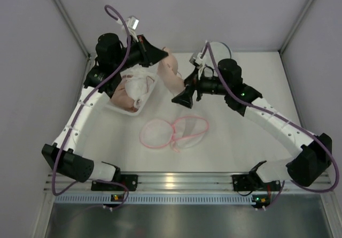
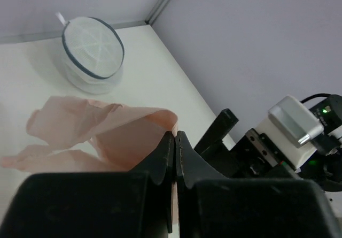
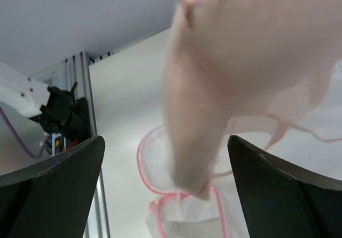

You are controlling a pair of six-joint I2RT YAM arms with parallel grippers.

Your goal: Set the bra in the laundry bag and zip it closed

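Observation:
A beige-pink bra (image 1: 170,76) hangs above the table, pinched by my left gripper (image 1: 165,54). In the left wrist view the fingers of that gripper are closed together with the bra's fabric (image 2: 101,125) at their tips. My right gripper (image 1: 187,92) stands beside the bra with its fingers spread. In the right wrist view a loose, blurred end of the bra (image 3: 197,125) dangles between and beyond the two fingers, clear of both. The sheer laundry bag with pink edging (image 1: 173,133) lies flat on the table, below the bra.
A white basket (image 1: 152,96) with beige and white garments stands at the left, under my left arm. A white mesh bag with a dark blue rim sits at the back right. Bare table (image 1: 240,147) lies to the right.

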